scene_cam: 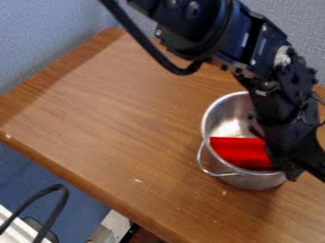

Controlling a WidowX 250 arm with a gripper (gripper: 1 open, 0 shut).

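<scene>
A steel pot (222, 120) with a wire handle stands on the wooden table (108, 114), right of centre. A red object (238, 150) lies inside it. My black gripper (297, 169) is over the pot's right side, low beside the rim, hiding part of the pot; whether anything is between its fingers is not clear.
The left and middle of the table are clear. The table's left edge drops to a blue area with black cables (45, 195) and a white object (15, 231) below. A grey wall (290, 28) stands behind.
</scene>
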